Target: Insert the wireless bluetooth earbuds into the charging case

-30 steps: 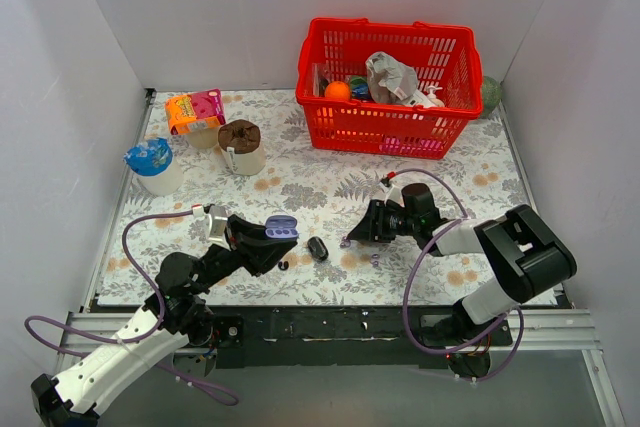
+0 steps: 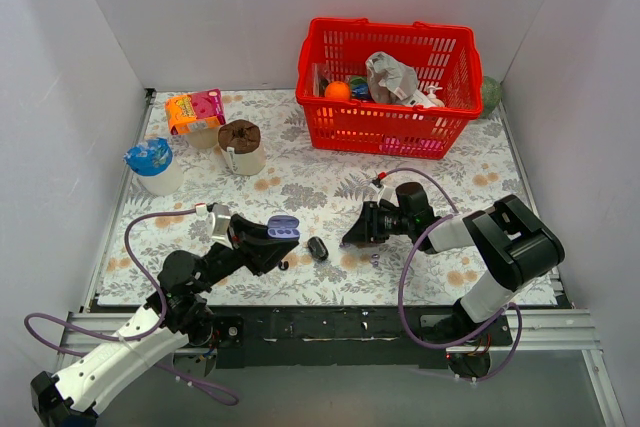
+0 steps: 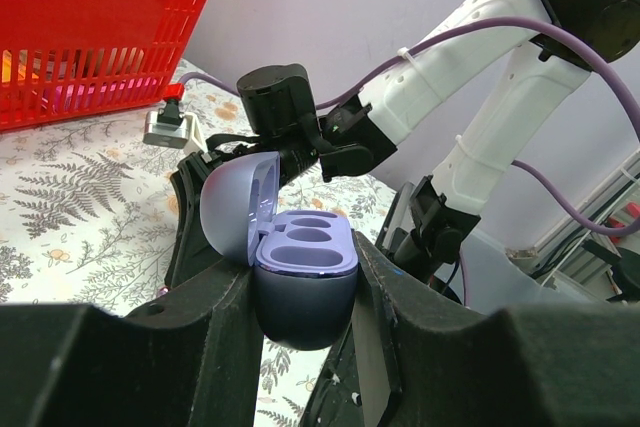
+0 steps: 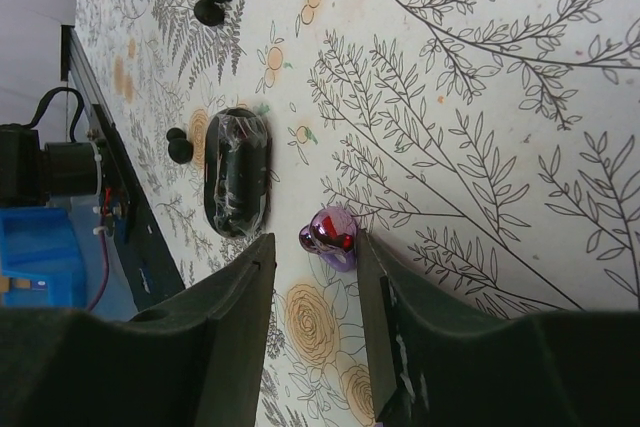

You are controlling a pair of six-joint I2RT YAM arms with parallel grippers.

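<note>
My left gripper is shut on the lilac charging case (image 3: 305,292), whose lid stands up and whose slots look empty. Low over the cloth, my right gripper is part open around a shiny purple earbud (image 4: 337,235). The right finger's tip is close against the earbud, while a gap shows on the left finger's side. A second purple earbud (image 2: 375,260) lies on the cloth near the right gripper in the top view.
A black case (image 4: 238,172) and small black earbuds (image 4: 180,146) lie on the patterned cloth between the arms. At the back stands a red basket (image 2: 390,127). Tubs and a snack bag (image 2: 195,112) occupy the back left.
The right arm has shifted slightly left, bringing its fingertips over the purple earbud. My left gripper and the case have stayed in place.
</note>
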